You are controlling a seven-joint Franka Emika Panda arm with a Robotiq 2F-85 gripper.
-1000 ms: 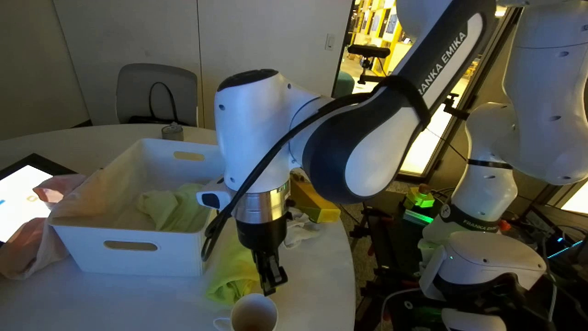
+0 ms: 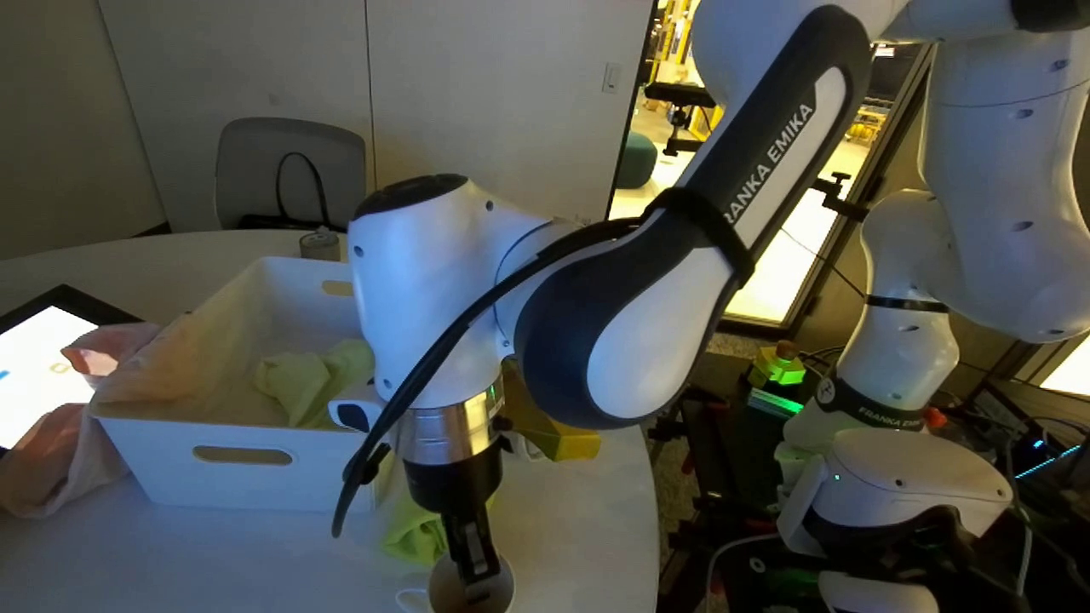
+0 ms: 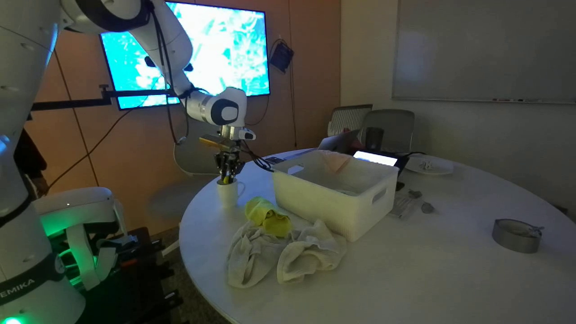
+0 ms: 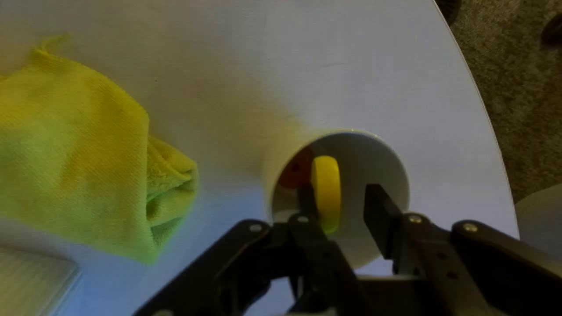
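A white mug stands upright on the table near its edge. My gripper points down over it, fingertips inside the mouth in the wrist view. The fingers stand part open. A yellow object is in the mug, right against or just beside the left finger, with a gap between it and the right finger. Something red also shows inside the mug. From exterior view 1 the mug is partly covered by the gripper, and its contents are hidden.
A yellow-green cloth lies beside the mug. Grey-white towels sit on the table near it. A white bin with cloths inside stands close by. Dark floor shows past the table edge.
The arm has moved left and down in exterior view 1, bringing the gripper from above and behind the mug into its mouth. The mug has stayed in place.
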